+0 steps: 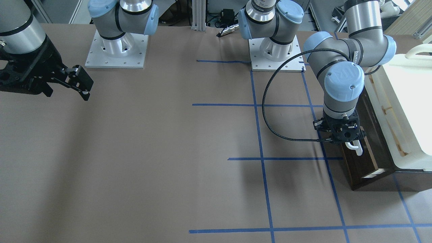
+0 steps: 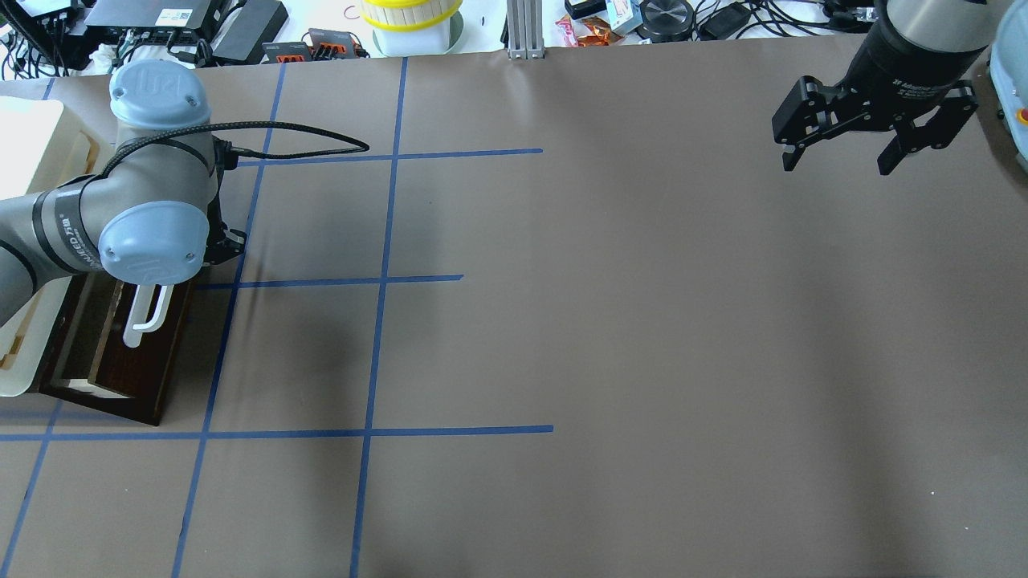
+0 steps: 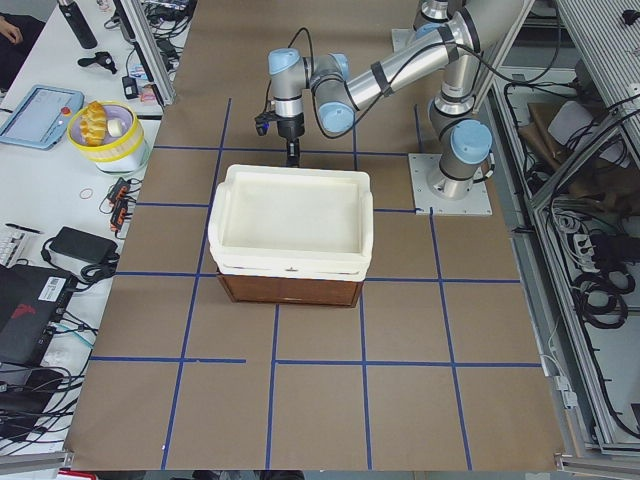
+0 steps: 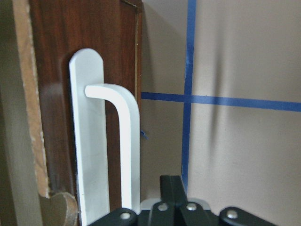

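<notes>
A dark wooden drawer [image 1: 356, 166] with a white lever handle [image 4: 90, 141] juts out from a box [image 3: 290, 288] topped by a cream tray [image 3: 292, 222]. My gripper is over the handle's end, its black fingers close together at the bottom of the left wrist view, apparently shut with nothing visible between them. In the front and top views the arm's wrist hides much of the gripper and part of the handle.
A second black gripper [image 2: 872, 125] hangs at the far side. The taped table [image 1: 170, 162] is clear in the middle. A yellow-rimmed bucket [image 3: 105, 140] stands on a side table.
</notes>
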